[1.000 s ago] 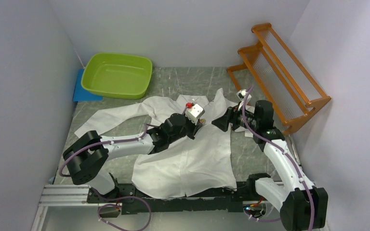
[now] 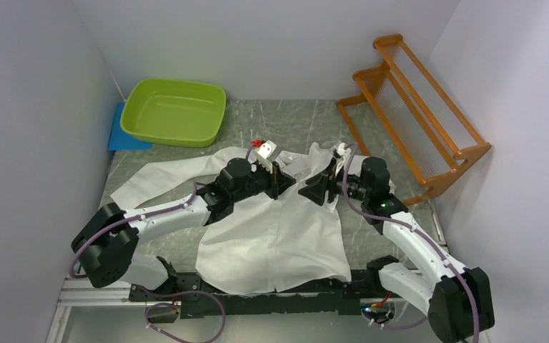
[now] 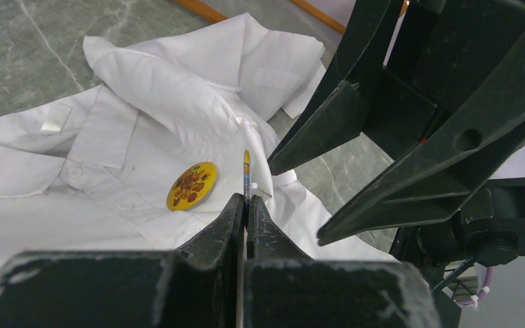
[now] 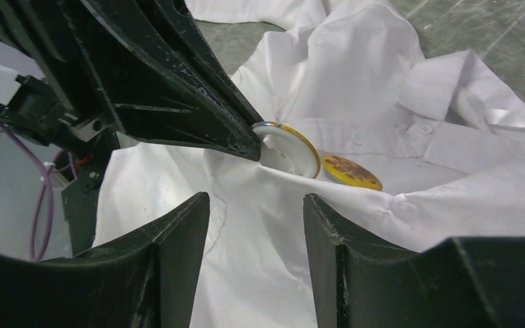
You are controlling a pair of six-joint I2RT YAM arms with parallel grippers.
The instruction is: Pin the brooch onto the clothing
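My left gripper is shut on a round brooch (image 3: 247,167), seen edge-on with a yellow-gold rim. In the right wrist view the held brooch (image 4: 294,152) shows its white back, standing upright just at a raised fold of the white shirt (image 4: 383,201); whether its pin passes through the cloth cannot be told. My right gripper stands part open across from it, fingers apart, with only shirt cloth visible behind the gap. A second yellow brooch (image 3: 191,186) with a dark flower pattern lies flat on the shirt near the collar.
A green basin (image 2: 174,111) stands at the back left on a blue board (image 2: 125,132). At the back right leans a wooden rack (image 2: 414,107). Both arms are close together over the shirt's chest.
My left gripper has moved left, away from its position a second ago.
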